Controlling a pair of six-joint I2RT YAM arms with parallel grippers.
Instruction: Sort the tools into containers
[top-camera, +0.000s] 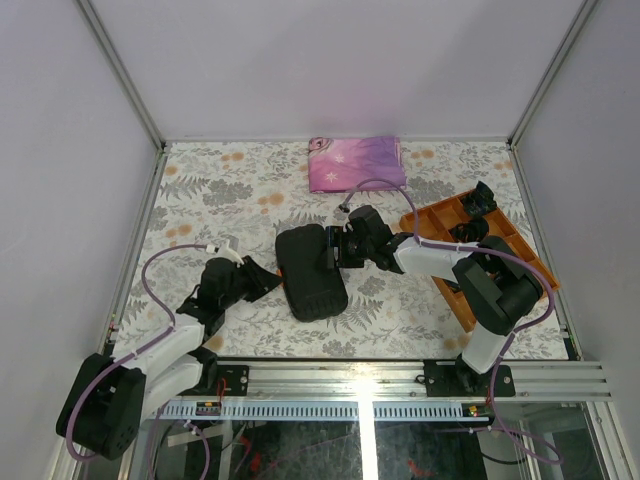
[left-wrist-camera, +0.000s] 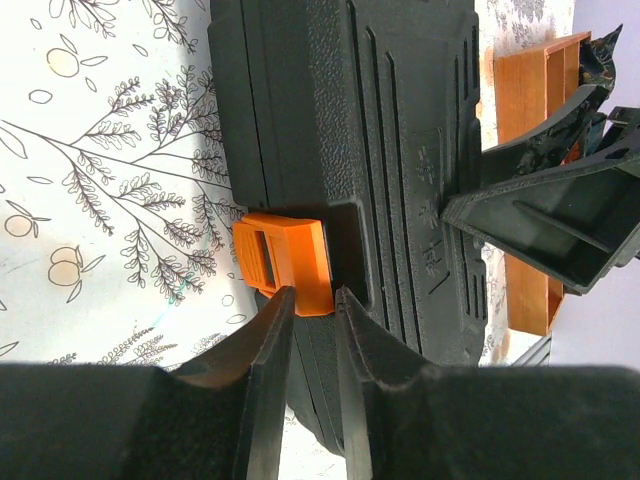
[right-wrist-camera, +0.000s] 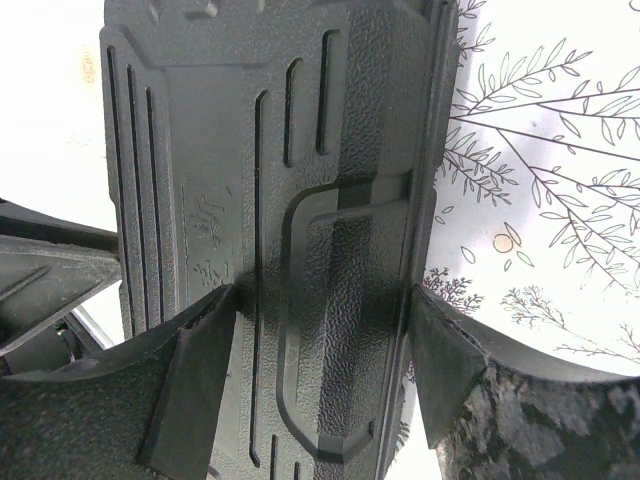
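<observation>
A closed black tool case (top-camera: 312, 280) lies in the middle of the table. On its left side, an orange latch (left-wrist-camera: 300, 265) sits close against the case wall. My left gripper is shut on the latch's lower end, its fingertips right at the case. From the other side, my right gripper is shut on the case's right edge, one finger over the top face and the other along the outer side. The wooden organizer (top-camera: 473, 318) with several compartments stands at the right, partly hidden under my right arm. No tools show outside the case.
Black items (top-camera: 479, 199) occupy some of the organizer's compartments. A folded pink and purple cloth (top-camera: 355, 164) lies at the back. The patterned tabletop is clear at the back left.
</observation>
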